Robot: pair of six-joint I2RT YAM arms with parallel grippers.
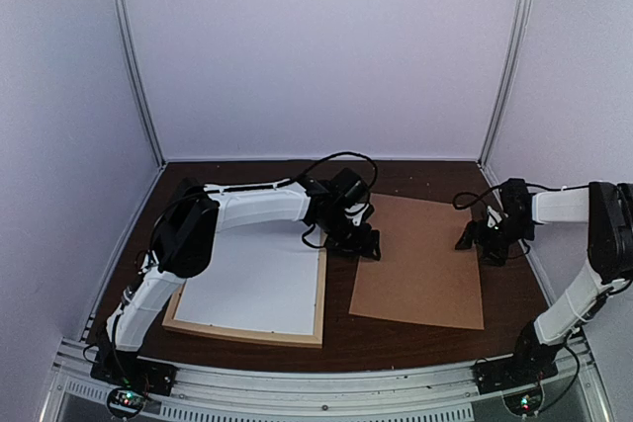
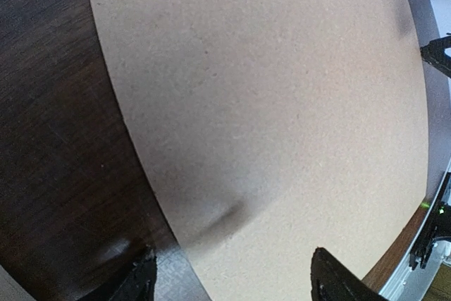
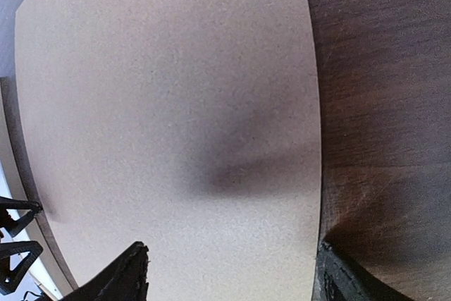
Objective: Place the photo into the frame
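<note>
A square brown board (image 1: 415, 274) lies on the dark table right of a wooden frame (image 1: 318, 313) holding a white sheet (image 1: 252, 289). My left gripper (image 1: 366, 244) is over the board's left edge, its fingers apart with nothing seen between them; in the left wrist view the board (image 2: 268, 118) fills most of the picture. My right gripper (image 1: 473, 244) is at the board's right edge; in the right wrist view the edge of the board (image 3: 211, 103) runs to its right fingertip. Whether it grips the board is unclear.
Pale walls (image 1: 326, 56) close in the table at back and sides. A strip of bare table (image 1: 257, 356) runs along the front. The left arm lies across the frame's back part.
</note>
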